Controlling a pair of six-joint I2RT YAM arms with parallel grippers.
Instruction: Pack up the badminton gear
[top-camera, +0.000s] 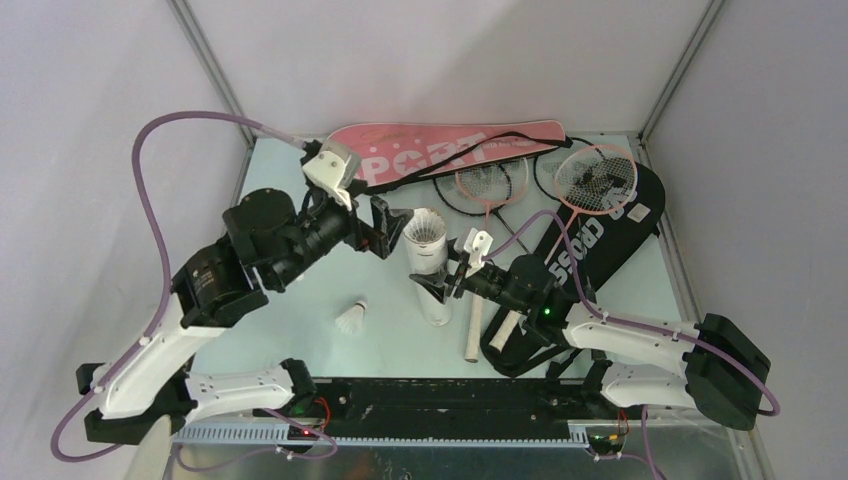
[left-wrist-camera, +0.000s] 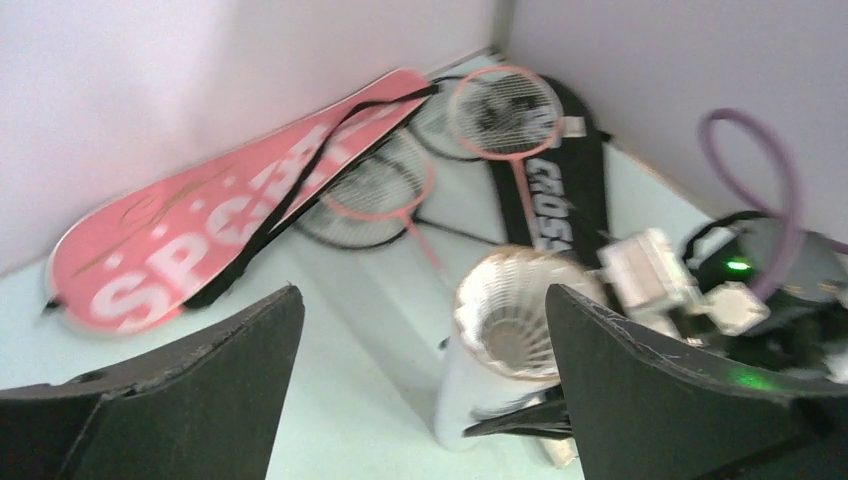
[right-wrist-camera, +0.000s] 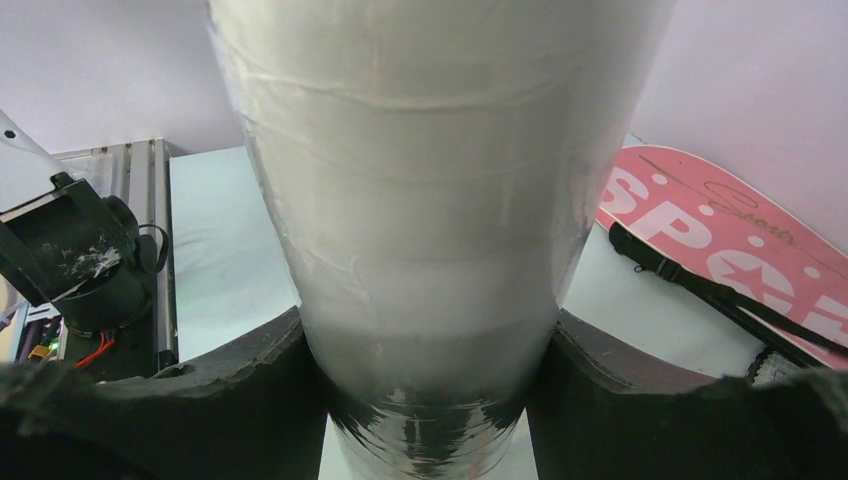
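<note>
An upright white shuttlecock tube (top-camera: 425, 245) stands mid-table, its mouth uncovered and white feathers showing inside. My right gripper (top-camera: 440, 268) is shut around its side; the right wrist view has the tube (right-wrist-camera: 430, 220) squeezed between both fingers. Just left of the tube's mouth, my left gripper (top-camera: 390, 228) is open and empty. One shuttlecock (top-camera: 351, 317) lies on the table to the lower left. Two pink-framed rackets (top-camera: 487, 182) (top-camera: 596, 180) rest right of the tube, with darker-framed ones partly beneath them.
Along the back wall lies a pink racket bag (top-camera: 440, 145) with a black strap. A black bag (top-camera: 610, 240) lies flat at the right, under a pink racket. Bare table (top-camera: 290, 335) surrounds the loose shuttlecock.
</note>
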